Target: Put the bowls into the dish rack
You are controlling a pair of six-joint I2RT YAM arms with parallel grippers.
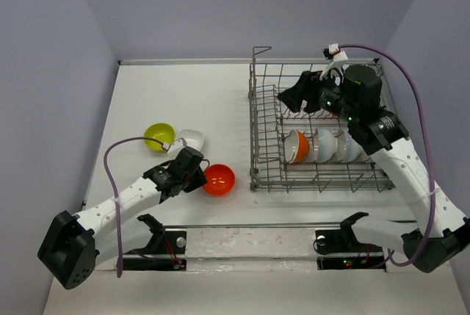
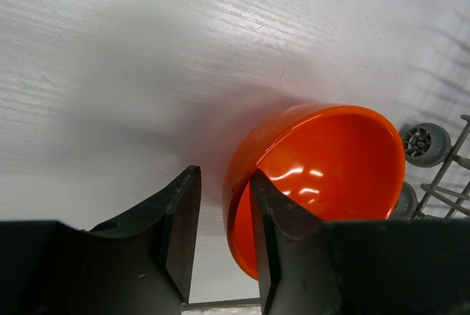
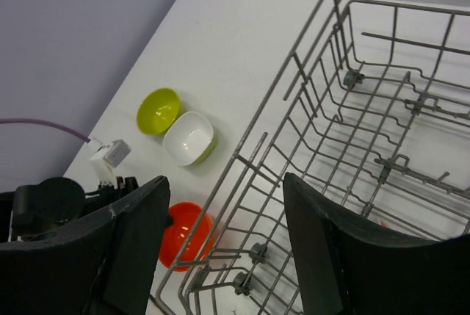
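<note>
A red-orange bowl (image 1: 219,180) stands on the white table, left of the wire dish rack (image 1: 254,131). My left gripper is at the bowl's left rim, part open, with the near wall of the red-orange bowl (image 2: 345,153) between its fingers; whether both pads touch it I cannot tell. Behind it on the table are a yellow-green bowl (image 1: 159,134) and a white bowl (image 3: 189,137). Over the rack's rear part, my right gripper is open and holds nothing. Several bowls, including an orange-and-white bowl (image 1: 297,147), stand on edge in the rack's front row.
The rack's tall left side (image 3: 272,102) rises between the red-orange bowl and the rack's inside. Free table (image 1: 183,95) lies behind the loose bowls. Grey walls close in the left, back and right.
</note>
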